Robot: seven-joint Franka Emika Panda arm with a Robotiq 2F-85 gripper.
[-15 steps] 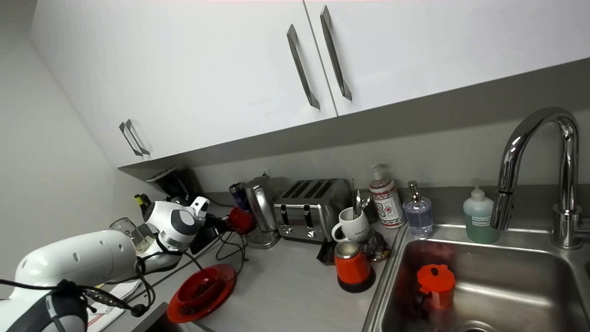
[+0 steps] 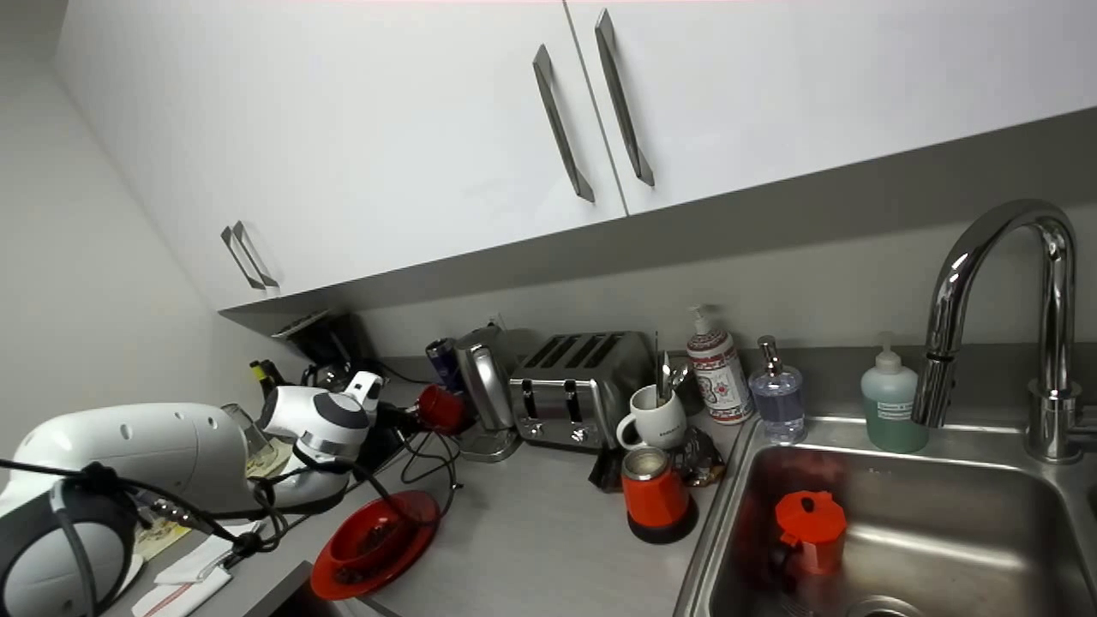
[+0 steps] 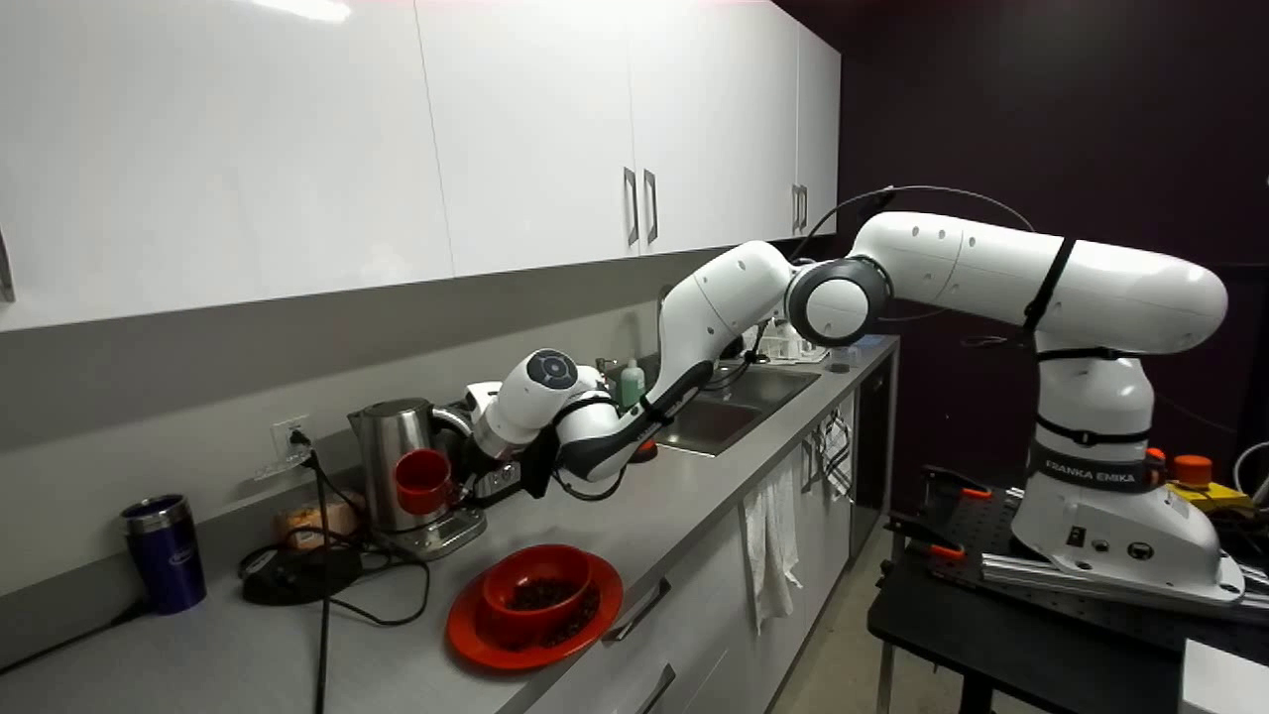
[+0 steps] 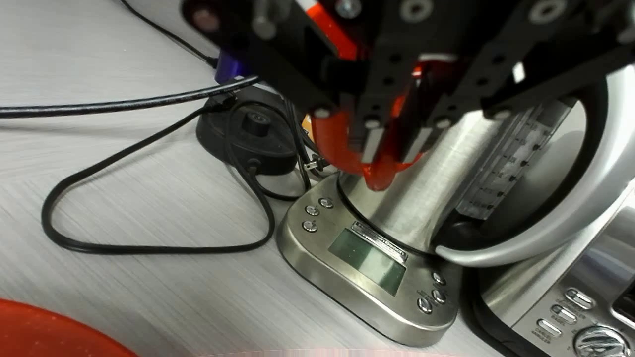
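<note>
A red mug (image 3: 422, 481) is held in the air in front of the kettle, with my gripper shut on it. In the wrist view the fingers close round what looks like the mug's red handle (image 4: 379, 176), and the linkage hides much of the cup. Exterior view 1 has the mug (image 2: 440, 410) at the end of the arm, left of the steel kettle (image 2: 485, 379). Below, apart from the mug, a red bowl (image 3: 535, 583) of dark bits rests on a red plate (image 3: 473, 627) near the counter's front edge.
A black cord (image 4: 149, 249) loops over the counter beside the kettle's base (image 4: 357, 273). The toaster (image 2: 581, 391) stands right of the kettle. A purple tumbler (image 3: 165, 553) stands by the back wall. Between the plate and the sink (image 2: 926, 514), much of the counter is bare.
In exterior view 1 the arm's forearm and elbow have shifted left and up. The wrist and the held mug have moved slightly left. The bowl and plate stay where they were.
</note>
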